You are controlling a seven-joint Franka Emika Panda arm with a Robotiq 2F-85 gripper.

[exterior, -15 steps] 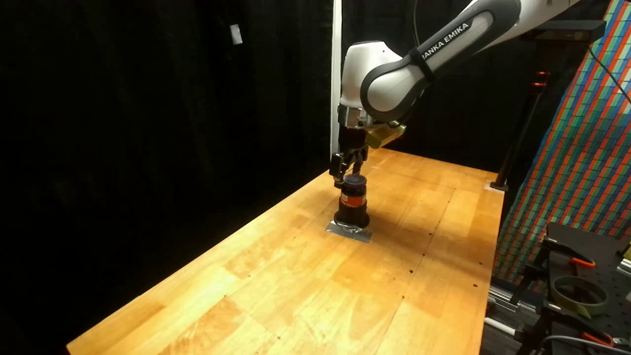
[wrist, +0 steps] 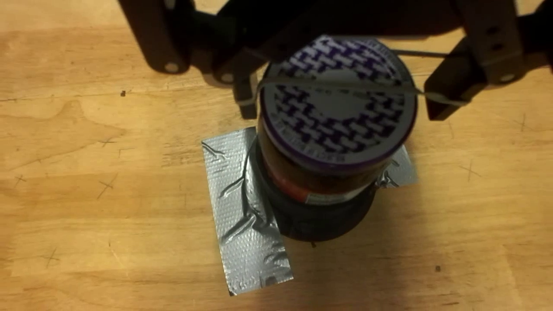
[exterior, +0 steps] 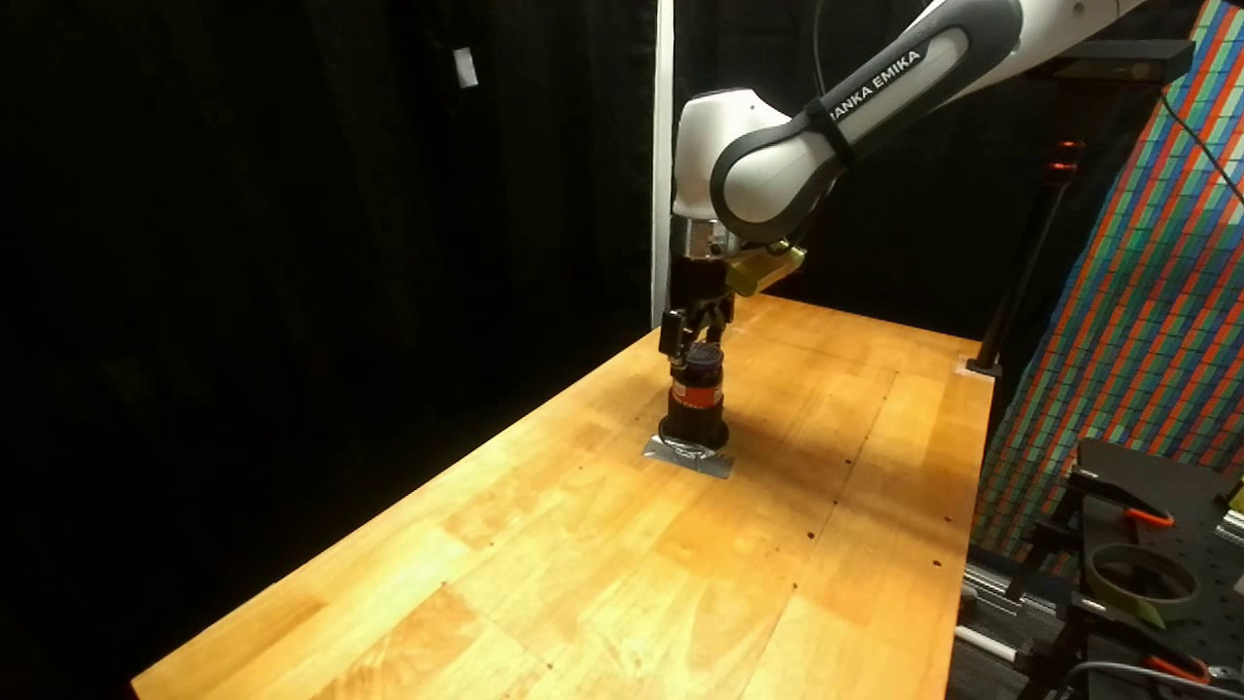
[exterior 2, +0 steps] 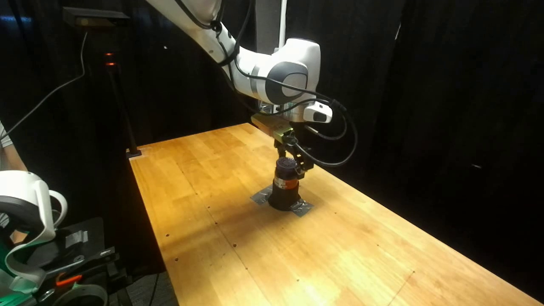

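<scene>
A jar with a purple-and-white patterned lid (wrist: 337, 124) stands upright in a black round holder (wrist: 321, 223), and its orange-red label (exterior: 697, 397) shows above the holder's rim. Strips of silver tape (wrist: 236, 207) lie at the holder's base on the table. My gripper is open over the jar, one finger on each side of the lid. The left finger (wrist: 244, 96) is close to the lid's edge, while a gap shows between the right finger and the lid. A pale band stretches across the lid between the fingers.
The wooden table (exterior 2: 219, 178) is otherwise bare around the holder. A dark post (exterior: 1032, 257) rises at its far corner. Beside the table, a black side bench (exterior: 1155, 525) carries clamps and a roll of tape (exterior: 1143, 579).
My gripper has come down slightly and shifted a little to the right in exterior view 1, nearer over the jar. The jar and holder have not moved.
</scene>
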